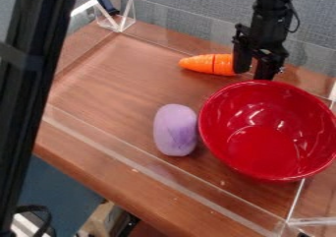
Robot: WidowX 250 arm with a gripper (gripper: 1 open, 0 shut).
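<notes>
The black gripper (256,59) hangs over the back right of the wooden work surface, at the thick right end of an orange toy carrot (206,63), which lies on its side. Whether its fingers are open or closed round the carrot is hard to tell. In front of it sits a large red bowl (269,138), empty. A purple oval toy vegetable (175,130) lies just left of the bowl.
A clear low barrier (311,221) edges the work surface (118,113). The left half of the surface is free. A black post (29,93) stands in the left foreground.
</notes>
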